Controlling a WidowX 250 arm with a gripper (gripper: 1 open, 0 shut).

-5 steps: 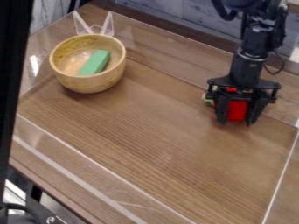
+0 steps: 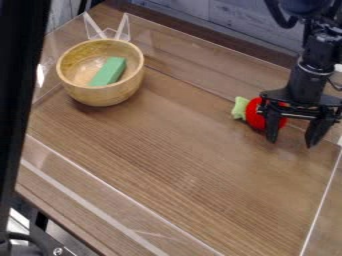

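Observation:
My black gripper point(image 2: 297, 110) hangs at the right side of the table, open, with its fingers down by a red object point(image 2: 261, 115) that has a pale green end point(image 2: 241, 107). The red object lies on the wood just left of the fingers and is partly hidden behind them. Whether they touch it is hard to tell.
A tan bowl point(image 2: 94, 98) with a green block point(image 2: 108, 72) in it stands at the upper left. The middle and front of the wooden table point(image 2: 167, 185) are clear. A pale wall runs along the back.
My gripper has moved right, off the red object, which was behind and between its fingers and now shows more to their left, tilted with its green end leftward.

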